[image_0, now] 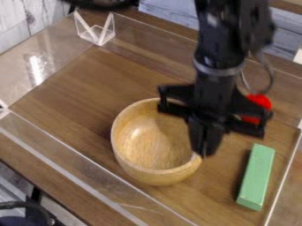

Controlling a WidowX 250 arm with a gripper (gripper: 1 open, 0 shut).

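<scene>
The dark robot gripper (210,137) hangs over the right rim of a round wooden bowl (151,154), its tip low near that rim. Whether anything is between the fingers cannot be seen, as they are dark and blurred. A green block (256,177) lies to the right of the bowl. A red object (257,108) is partly hidden behind the gripper.
A clear angular holder (94,29) stands at the back left. The left part of the wooden table (71,101) is bare. Pale edges border the table on the left and right.
</scene>
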